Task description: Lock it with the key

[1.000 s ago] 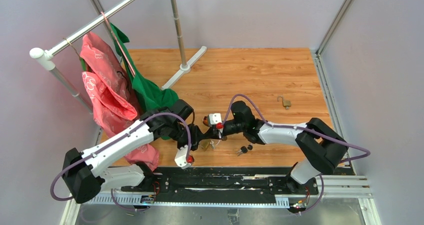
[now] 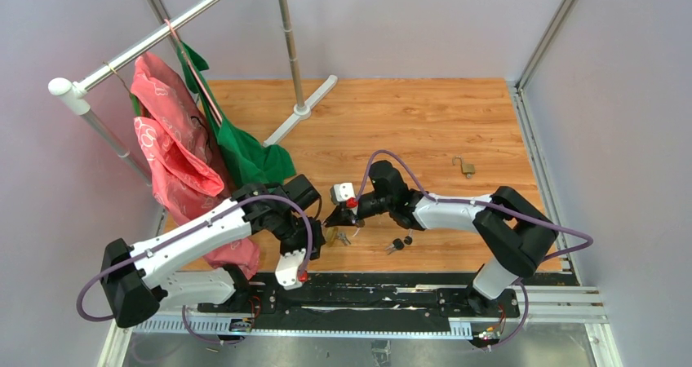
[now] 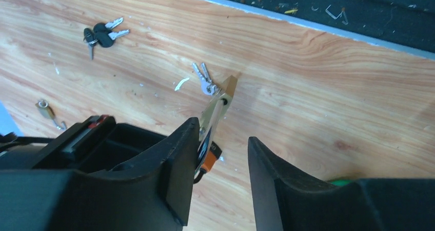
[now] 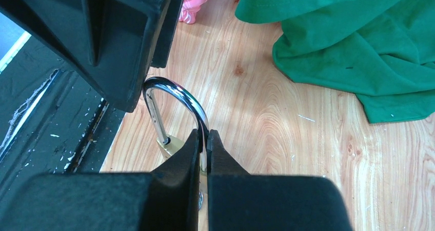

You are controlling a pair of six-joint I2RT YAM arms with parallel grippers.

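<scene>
My right gripper is shut on the shackle of a brass padlock (image 2: 330, 235), which passes between its fingertips. Beneath the fingers the padlock's body (image 4: 172, 145) partly shows, and both legs of the shackle (image 4: 177, 90) run down to it. A pair of small silver keys (image 3: 205, 81) hangs at the body's far end; whether one sits in the keyhole is unclear. Standing open close by is my left gripper. One of its fingers (image 3: 179, 164) overlaps the shackle in the left wrist view, and I cannot tell if they touch.
Black-headed keys (image 2: 396, 245) lie right of the padlock. A second padlock (image 2: 467, 169), its shackle open, rests farther right. An orange-and-black object (image 3: 210, 159) shows behind the shackle. Red cloth (image 2: 175, 155) and green cloth (image 2: 249, 156) hang at left. The back table is clear.
My left gripper has drawn slightly left and toward the front. The right gripper has shifted a little left. Both stay close to the padlock, whose brass body has moved slightly left.
</scene>
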